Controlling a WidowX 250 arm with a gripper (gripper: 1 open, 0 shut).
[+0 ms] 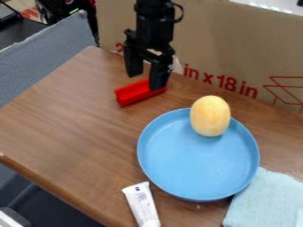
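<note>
My black gripper (pixel 145 73) is open, its fingers above the red block (pixel 141 91) on the wooden table, near its back part. A yellow oval object (pixel 211 115) rests on the back of a blue plate (pixel 190 168). A white tube (pixel 140 203) lies at the table's front, left of and below the plate.
A light blue cloth (pixel 263 204) lies at the front right. A cardboard box (pixel 236 53) stands along the back. The left of the table (pixel 71 124) is bare, with its edge beside a grey surface.
</note>
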